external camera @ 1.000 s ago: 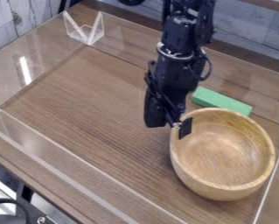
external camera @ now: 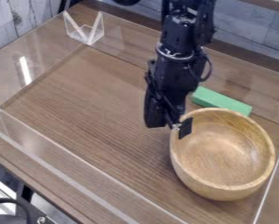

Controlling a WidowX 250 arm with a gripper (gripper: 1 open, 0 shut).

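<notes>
My black gripper (external camera: 166, 115) points down over the far left rim of a round wooden bowl (external camera: 221, 164) on the right of the table. It is shut, and I see nothing held in it, though its fingertips are dark and hard to make out against the bowl's rim. A green block (external camera: 223, 101) lies behind the bowl, partly hidden by the arm and the bowl.
The wooden tabletop (external camera: 89, 118) is clear to the left and in front of the gripper. A clear plastic bracket (external camera: 86, 28) sits at the back left. A wooden wall panel runs along the back.
</notes>
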